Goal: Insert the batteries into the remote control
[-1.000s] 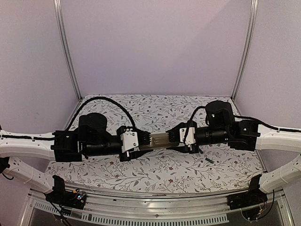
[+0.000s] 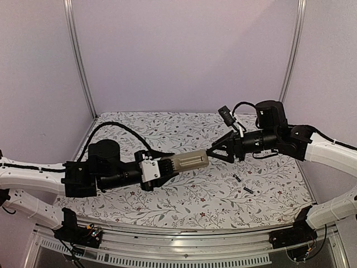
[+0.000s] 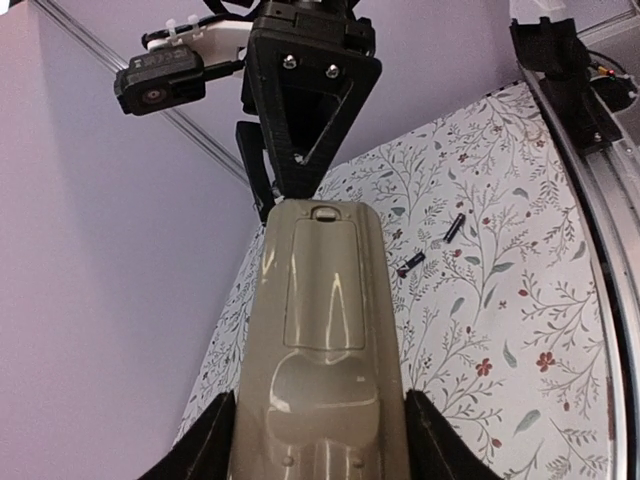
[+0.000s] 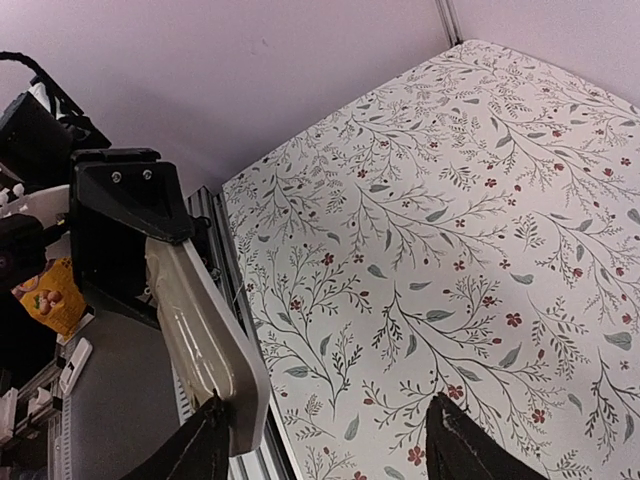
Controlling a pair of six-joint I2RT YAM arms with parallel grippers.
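A beige remote control point(image 3: 325, 300) is held above the table, its closed-looking battery cover point(image 3: 325, 285) facing the left wrist camera. My left gripper is shut on its near end. Just off the remote's far end is my right gripper point(image 2: 215, 153), its fingers part open; in the right wrist view the fingers point(image 4: 205, 445) stand apart, one of them close beside the remote's end point(image 4: 245, 420). Whether that finger touches it I cannot tell. Two small dark batteries point(image 2: 237, 178) point(image 2: 248, 190) lie apart on the table, right of the remote.
The floral-patterned table point(image 2: 167, 209) is otherwise bare, with wide free room behind and in front of the arms. Pale walls close it in at the back and sides. A metal rail point(image 2: 184, 240) runs along the front edge.
A second ago my right gripper was around the remote's far end. It drew off up and right, opening partly and turning. The left gripper barely moved.
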